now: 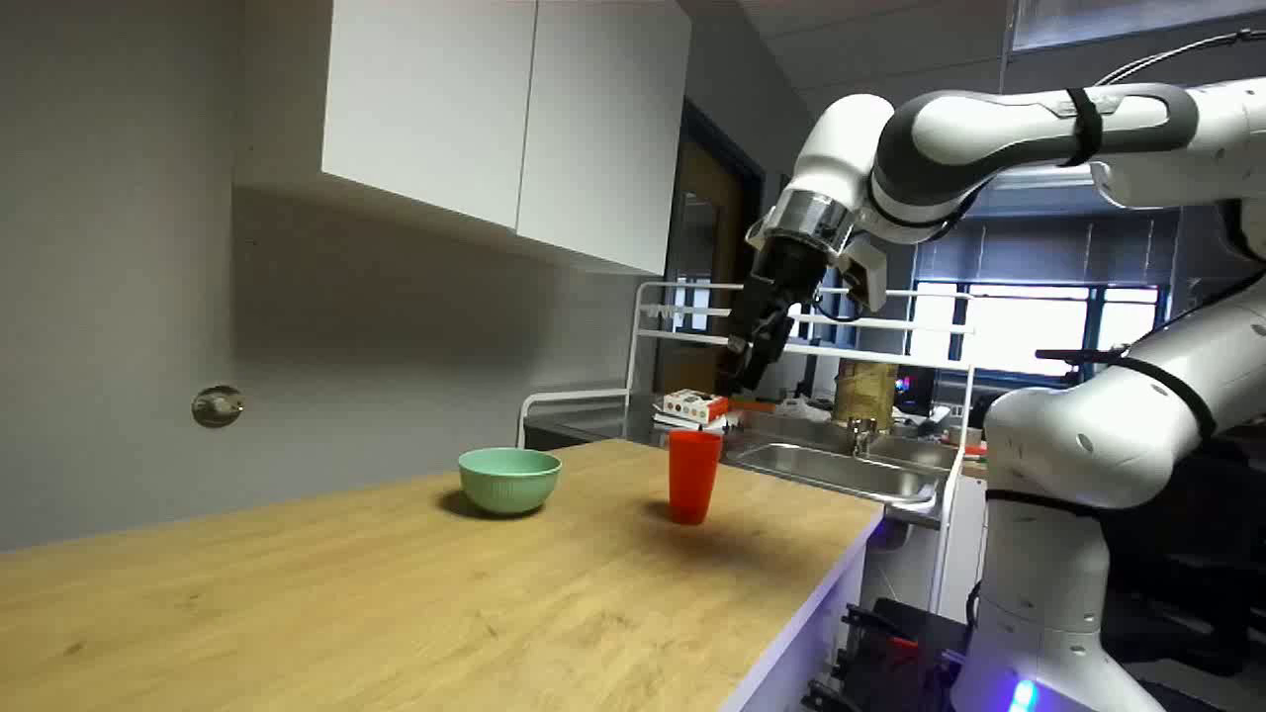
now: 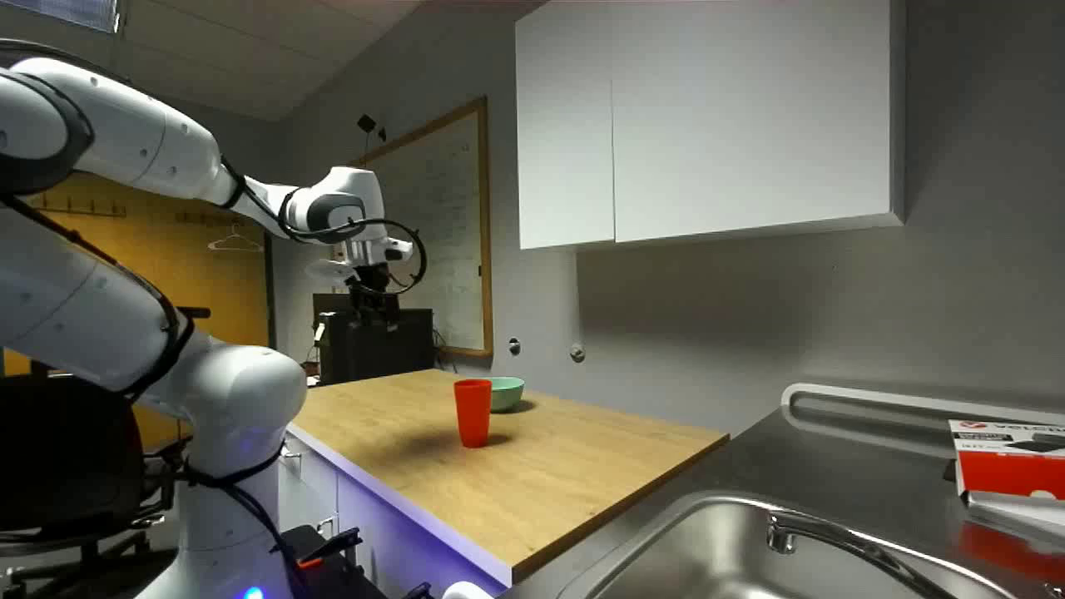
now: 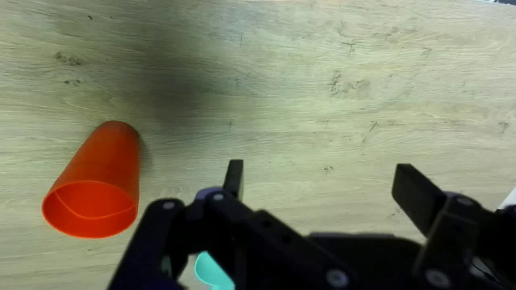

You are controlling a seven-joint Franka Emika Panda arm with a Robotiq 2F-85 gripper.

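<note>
A red cup point(image 1: 691, 477) stands upright on the wooden countertop, and a green bowl point(image 1: 507, 481) sits farther back toward the wall. My gripper point(image 1: 742, 374) hangs well above the surface, higher than the cup. In the wrist view its fingers point(image 3: 234, 178) are spread wide, with only bare countertop visible between them. There the red cup point(image 3: 94, 193) lies left of the open fingers, its empty inside showing. Only a piece of the green bowl point(image 3: 213, 270) shows at the bottom, mostly hidden behind the gripper. In the second exterior view the red cup point(image 2: 473, 413) partly covers the bowl point(image 2: 507, 393).
White cabinets point(image 1: 498, 119) hang over the back of the countertop point(image 1: 356, 605). A metal sink point(image 2: 689, 544) with a faucet point(image 2: 849, 549) adjoins one end, and a red-and-white box point(image 2: 1008, 459) lies beside it. Much of the countertop is clear.
</note>
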